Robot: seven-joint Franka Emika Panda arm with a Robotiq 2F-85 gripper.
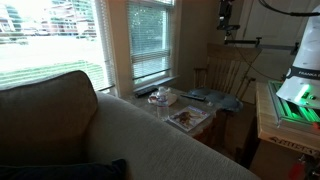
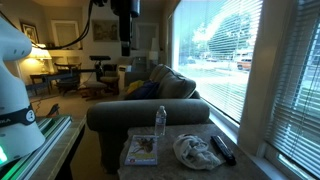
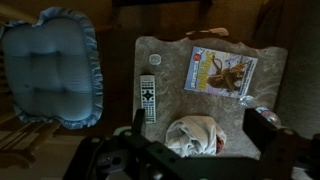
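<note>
My gripper hangs high above a small stone-topped table (image 3: 172, 62), its dark fingers wide apart with nothing between them. Below lie a picture-covered case or book (image 3: 220, 72), a remote control (image 3: 148, 98) and a crumpled white cloth (image 3: 192, 132). A clear bottle (image 3: 268, 114) shows beside the right finger, partly hidden by it. From the side, the bottle (image 2: 160, 122) stands upright behind the case (image 2: 142, 150), with the cloth (image 2: 192, 152) and dark remote (image 2: 222, 150) to its right. The gripper (image 2: 125, 45) is well clear of them all.
A grey sofa (image 2: 165, 108) adjoins the table. Windows with blinds (image 1: 150, 40) rise behind it. A wooden chair with a blue cushion (image 3: 52, 65) stands on the remote's side. Bare tabletop lies between the case and the remote.
</note>
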